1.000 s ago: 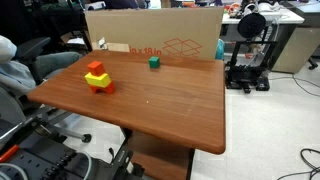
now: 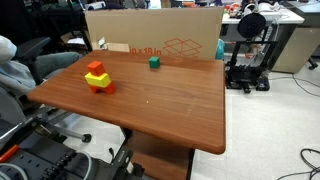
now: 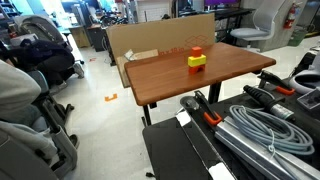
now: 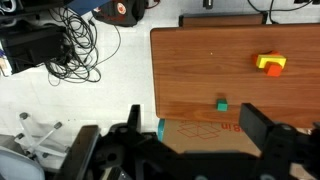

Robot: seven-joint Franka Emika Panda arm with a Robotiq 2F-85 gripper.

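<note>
On the brown wooden table (image 2: 175, 105) stands a small stack (image 2: 98, 80) of blocks: a red-orange block on top, a yellow piece below it and red-orange parts at the bottom. The same stack (image 3: 196, 62) shows near the middle of the tabletop in exterior view 2. A green cube (image 2: 154, 62) lies apart from it, near the cardboard-backed far edge. In the wrist view my gripper is open high above the table, its dark fingers wide apart with nothing held. The green cube (image 4: 222, 104) and the stack (image 4: 271, 63) are both well below, off to the right.
An upright cardboard sheet (image 2: 165, 31) borders the table's back edge. Tangled black cables (image 4: 77, 50) lie on the floor beside the table. Coiled grey hose (image 3: 268, 130) rests on the dark surface in front. Much of the tabletop is bare.
</note>
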